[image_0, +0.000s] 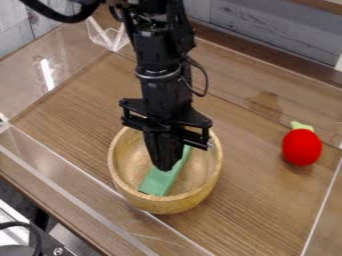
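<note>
The black gripper (166, 148) hangs over a tan bowl (201, 192) in the middle of the view, its lower tip above a green oblong object (162, 178) lying inside the bowl. Part of the green object is hidden behind the gripper. I cannot tell how far apart the fingers stand or whether anything is between them.
A red tomato-like object (302, 148) with a pale green top sits to the right on the wooden table (267, 200). A clear plastic item (111, 32) stands at the back left. The table left of the bowl is clear.
</note>
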